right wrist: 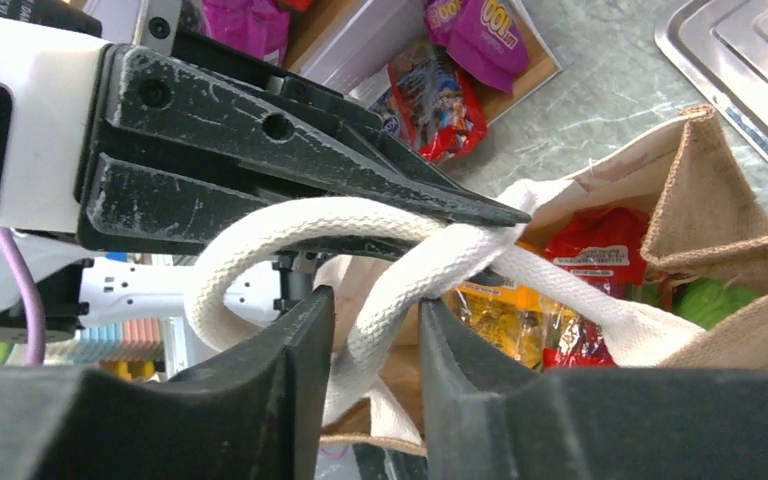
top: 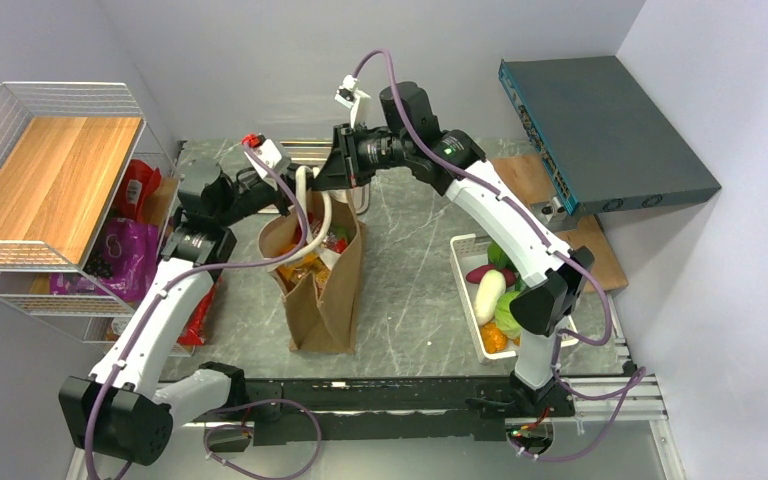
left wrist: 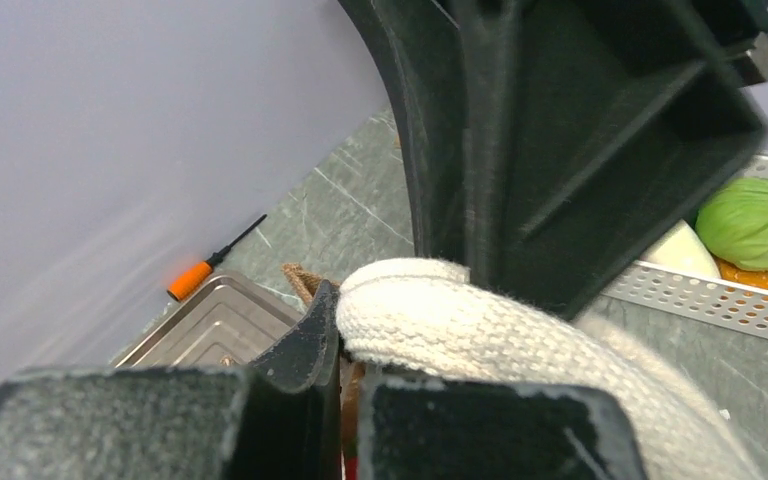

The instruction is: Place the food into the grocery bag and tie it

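Note:
The brown grocery bag [top: 326,315] stands upright on the counter, its top gaping. Packaged food [right wrist: 585,265] shows inside it in the right wrist view. A thick white rope handle [right wrist: 400,275] forms a loop above the opening. My left gripper is shut on the rope at its fingertips. Just to its right, close to touching it in the top view, is my right gripper [top: 322,182]. Its fingers [right wrist: 305,345] stand apart, with the rope passing between them and some gap showing. Whether a knot has formed in the rope, I cannot tell.
Behind the bag lies a metal tray [left wrist: 210,325], with an orange-handled screwdriver [left wrist: 192,279] near it. A white basket [top: 468,300] of vegetables is at right, and a wire shelf [top: 20,255] with snacks at left. Counter between bag and basket is clear.

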